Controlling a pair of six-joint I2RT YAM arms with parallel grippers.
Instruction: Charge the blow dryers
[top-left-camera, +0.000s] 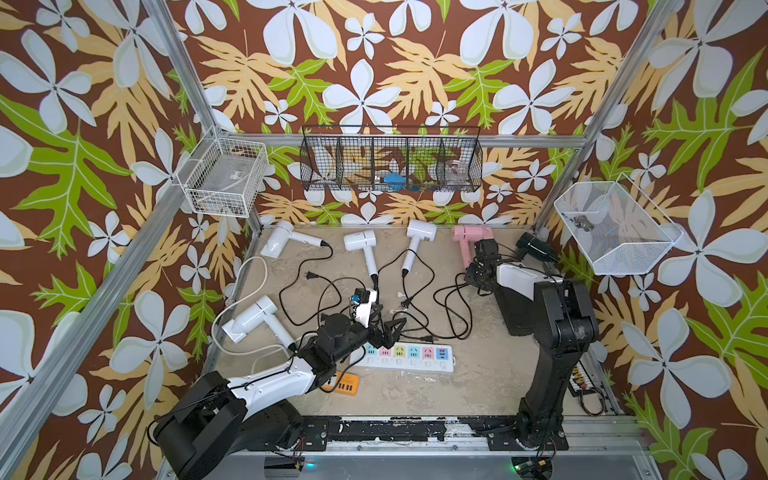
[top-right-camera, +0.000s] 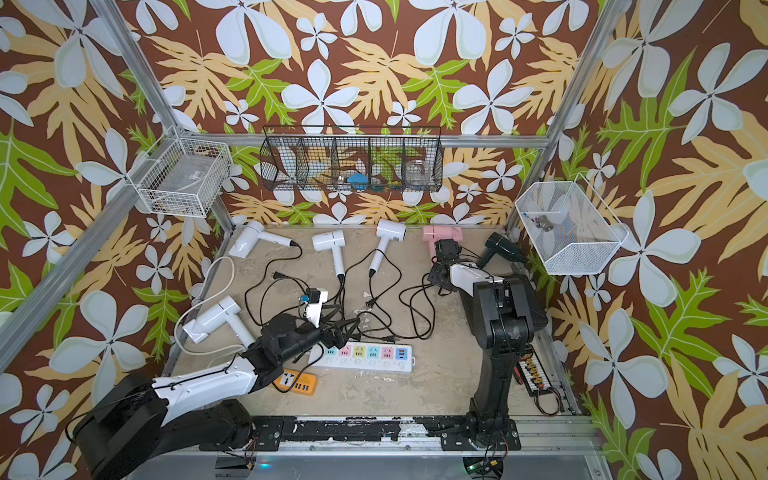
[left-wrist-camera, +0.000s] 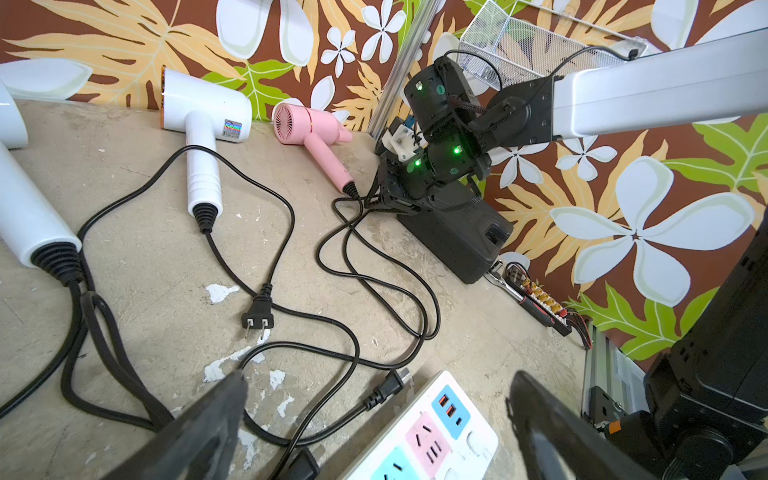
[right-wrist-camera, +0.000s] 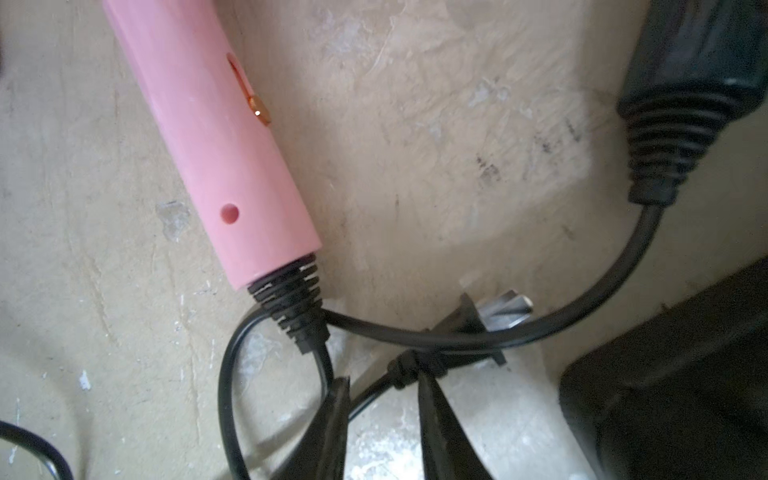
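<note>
The white power strip (top-left-camera: 404, 357) lies at the front middle; my left gripper (top-left-camera: 382, 329) hangs open over its left part. In the left wrist view a loose plug (left-wrist-camera: 257, 312) and another plug (left-wrist-camera: 384, 389) lie behind the strip. My right gripper is low by the handle end of the pink dryer (right-wrist-camera: 216, 152), shut; a black cord runs to its fingers, beside a black plug (right-wrist-camera: 460, 328) under another cord. Whether the cord is between the fingers is hard to tell. A dark dryer (right-wrist-camera: 684, 72) lies to its right. White dryers (top-left-camera: 360, 240) lie along the back and left.
A black box (left-wrist-camera: 452, 232) stands beneath my right arm. An orange power strip (top-left-camera: 342, 384) lies at the front left. Tangled cords cover the middle. Wire baskets (top-left-camera: 608, 232) hang on the frame. The front right of the table is clear except for a dark strip with coloured parts and a cord at the right edge.
</note>
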